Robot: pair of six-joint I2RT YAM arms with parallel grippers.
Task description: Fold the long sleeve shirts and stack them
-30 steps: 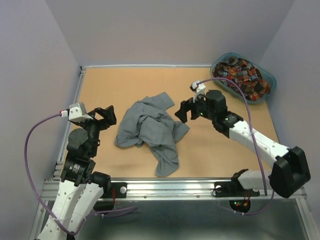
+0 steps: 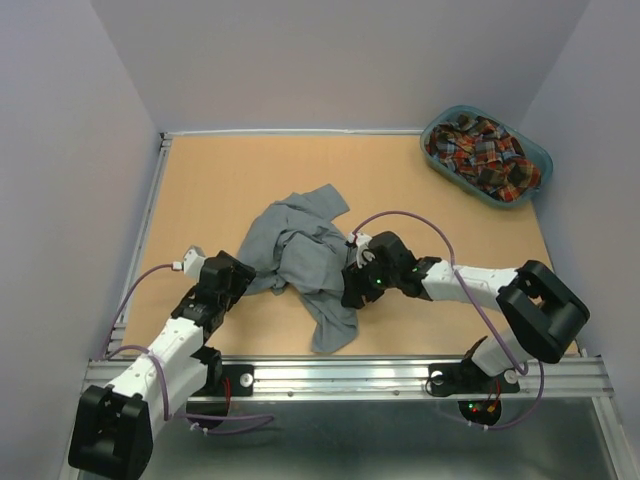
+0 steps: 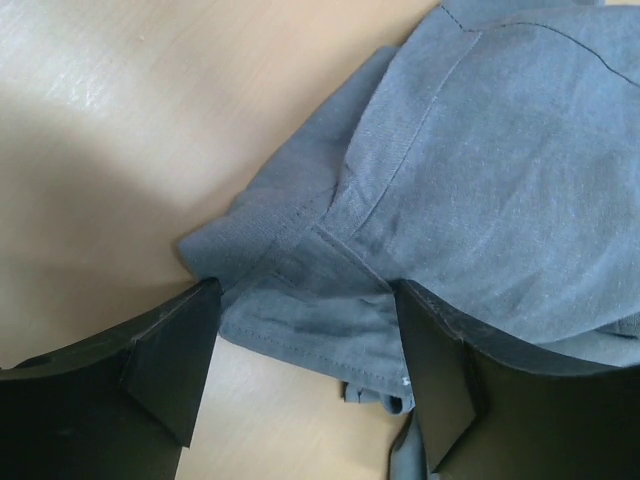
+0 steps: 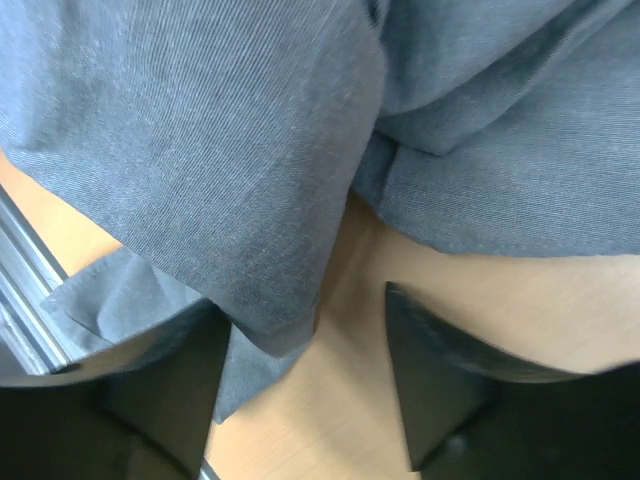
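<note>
A crumpled grey-blue shirt (image 2: 295,245) lies in the middle of the tan table (image 2: 450,170), one sleeve stretching toward the front edge. My left gripper (image 2: 237,275) is down at the shirt's left edge; in the left wrist view its part-open fingers (image 3: 160,370) straddle a folded corner of the cloth (image 3: 310,330). My right gripper (image 2: 355,280) is at the shirt's right side; in the right wrist view a hanging fold of cloth (image 4: 270,250) sits between its part-open fingers (image 4: 460,400).
A teal basket (image 2: 440,165) with plaid shirts (image 2: 485,155) stands at the back right. The back left of the table is bare. A metal rail (image 2: 310,370) runs along the front edge.
Both grippers have come down from above the table onto opposite sides of the shirt, the right one moving left and toward the front. The shirt's edges are not yet drawn in.
</note>
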